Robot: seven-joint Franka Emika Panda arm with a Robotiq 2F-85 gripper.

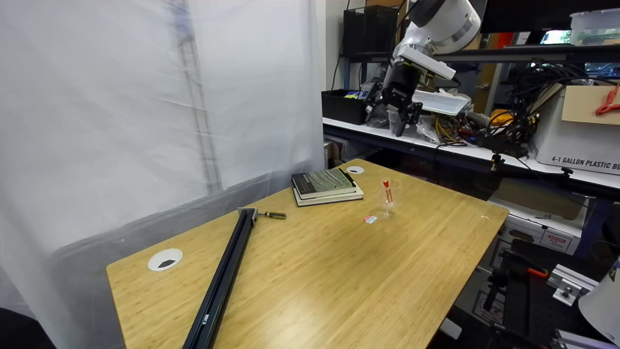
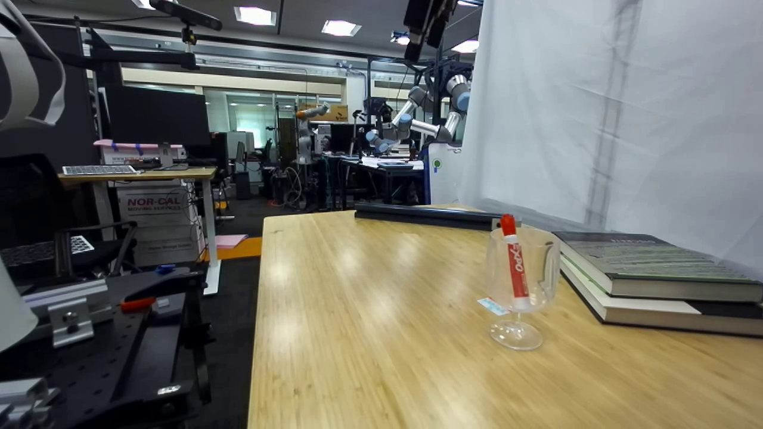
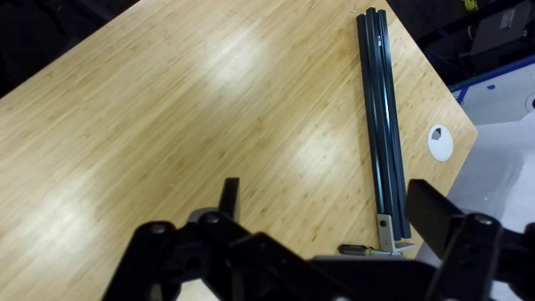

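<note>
A clear stemmed glass (image 2: 541, 279) stands upright on the wooden table, with a red and white marker (image 2: 516, 266) leaning inside it. Exterior view 1 shows the same marker (image 1: 387, 191) towards the table's far end, near two stacked books (image 1: 325, 183). High above the table, my gripper (image 1: 384, 121) is open and empty, well clear of the glass. In the wrist view the gripper's dark fingers (image 3: 229, 198) are spread wide, and only table and other items show beyond them. Neither glass nor marker shows in that view.
Black rails (image 3: 383, 125) lie along one table side, with a metal bracket (image 3: 385, 231) and a screwdriver (image 3: 355, 250) at their end. A small label (image 1: 370, 219) lies beside the glass. The middle of the table (image 1: 325, 267) is bare.
</note>
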